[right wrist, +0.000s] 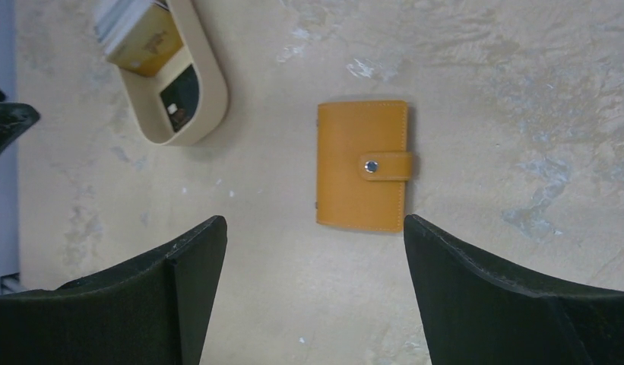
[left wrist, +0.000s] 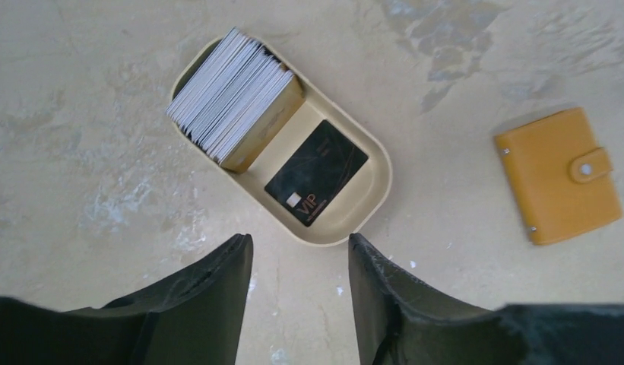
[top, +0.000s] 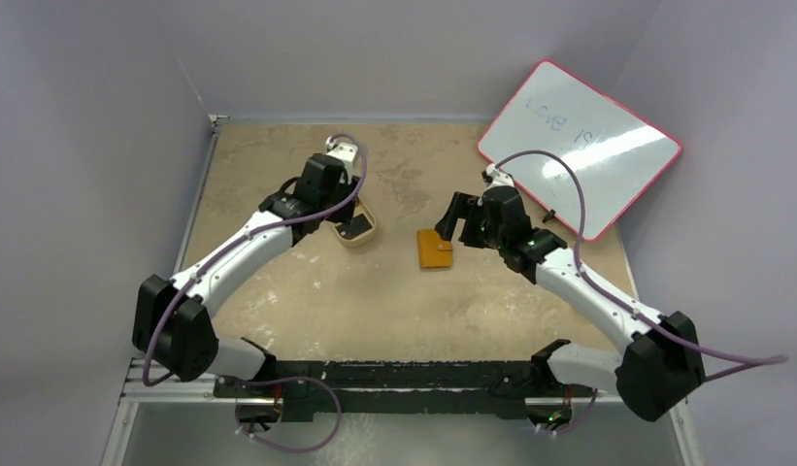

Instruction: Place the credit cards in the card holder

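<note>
A cream oval tray (left wrist: 386, 182) holds a row of upright cards (left wrist: 229, 91) at one end. On its floor lies a single black VIP card (left wrist: 316, 171), flat. Above the tray, my left gripper stands open with nothing between its fingers. The card holder, an orange-brown leather wallet (right wrist: 362, 201), rests on the table to the tray's right, its snap strap (right wrist: 388, 166) fastened. My right gripper is open over the back right corner of the wallet, empty and not touching it. In the top view, the left arm hides the card row.
A whiteboard with a red edge (top: 588, 146) leans at the back right, close to the right arm. The tabletop (top: 375, 311) in front of the tray and wallet is clear.
</note>
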